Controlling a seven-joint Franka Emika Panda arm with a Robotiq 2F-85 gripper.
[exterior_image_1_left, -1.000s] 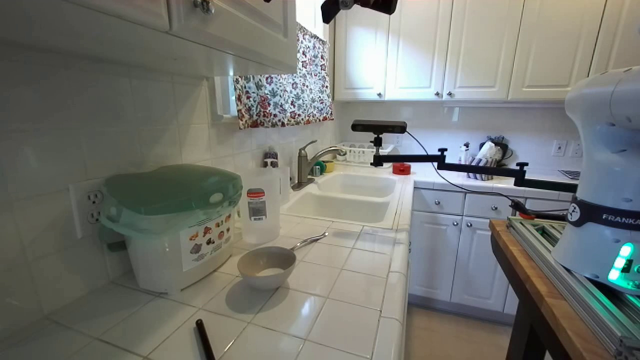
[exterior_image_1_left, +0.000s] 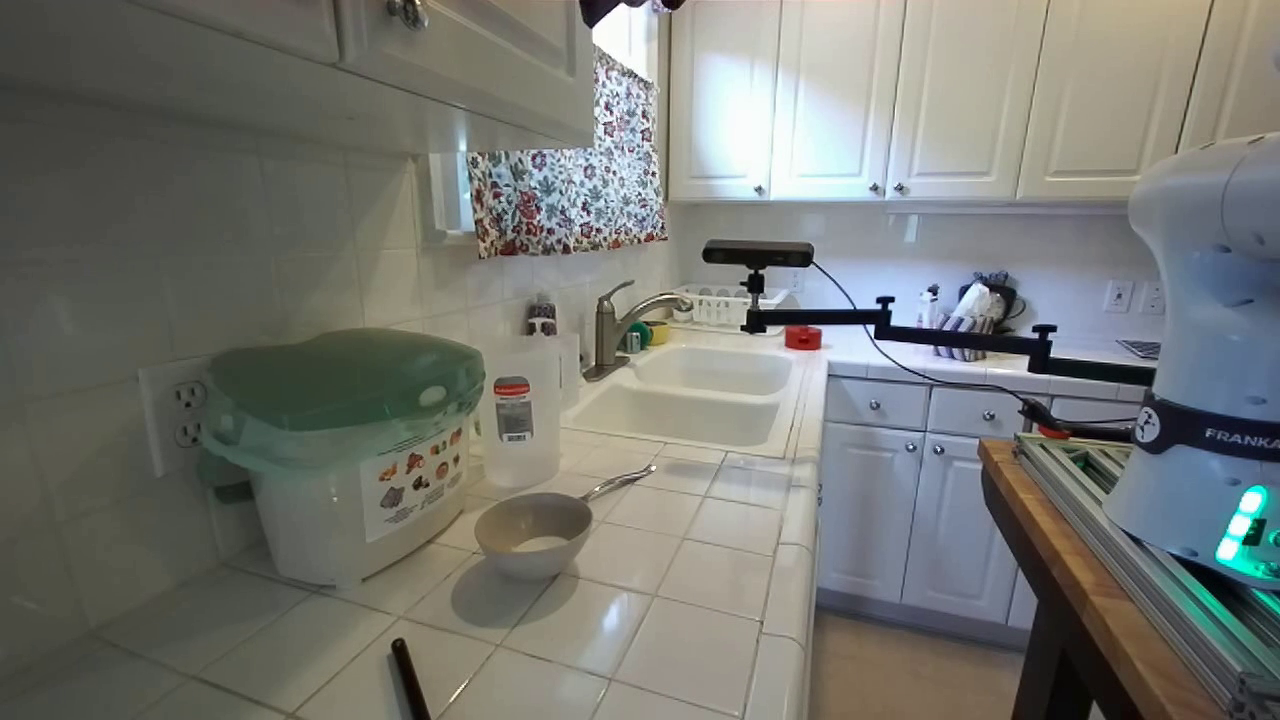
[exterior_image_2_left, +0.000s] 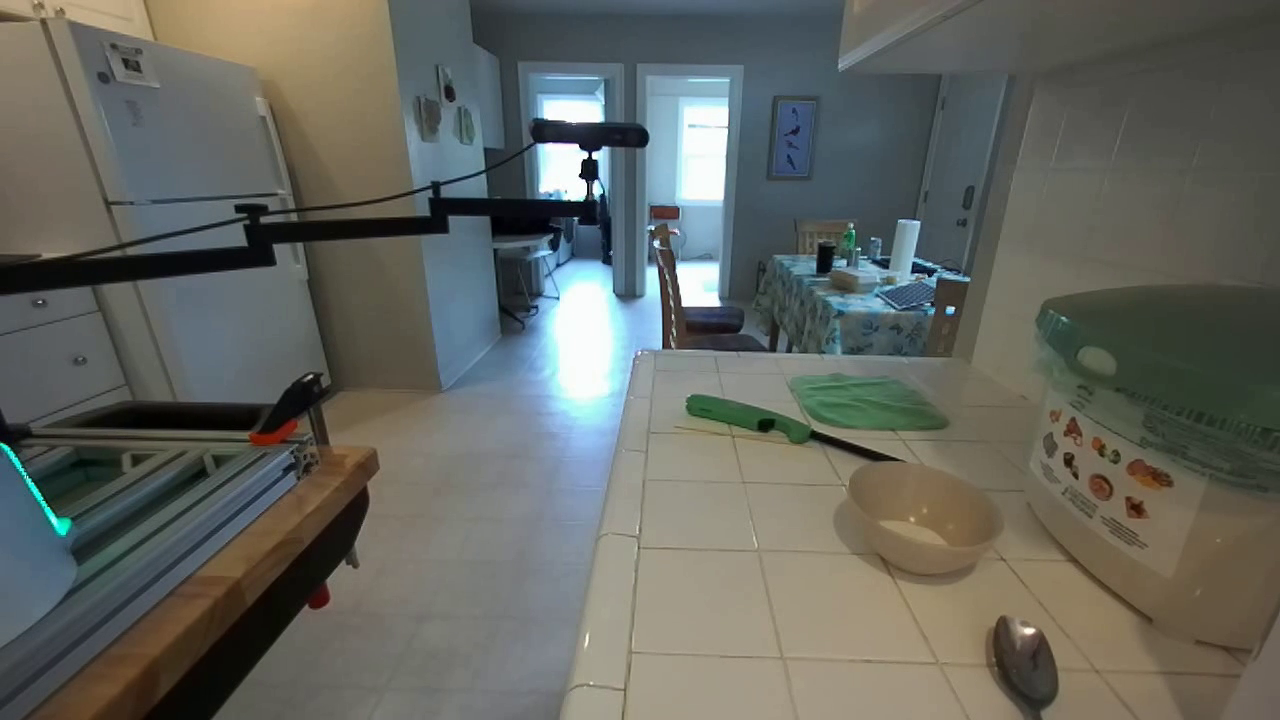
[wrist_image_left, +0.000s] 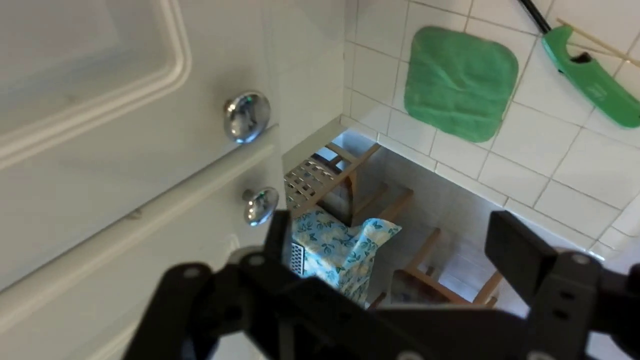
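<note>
My gripper is open in the wrist view, its two black fingers wide apart with nothing between them. It is high up, close to white cabinet doors with round metal knobs (wrist_image_left: 247, 116) on the left of that view. Below lies the tiled counter with a green cloth (wrist_image_left: 462, 83) and a green-handled tool (wrist_image_left: 594, 84). A beige bowl (exterior_image_2_left: 924, 516) sits on the counter, a metal spoon (exterior_image_2_left: 1024, 662) beside it. In exterior view 1, the raised white cabinet (exterior_image_1_left: 480, 72) hangs over the counter; no gripper can be clearly made out there.
A white bin with a green lid (exterior_image_1_left: 348, 384) stands against the wall, a clear bottle (exterior_image_1_left: 522, 414) beside it. The sink (exterior_image_1_left: 696, 396) lies beyond. A camera on a black arm (exterior_image_1_left: 756, 253) reaches toward the counter. Bare tiles lie along the front edge.
In exterior view 1, the dark gripper part at the top edge has moved out of its earlier place, up or to the left. The counter things have not moved.
</note>
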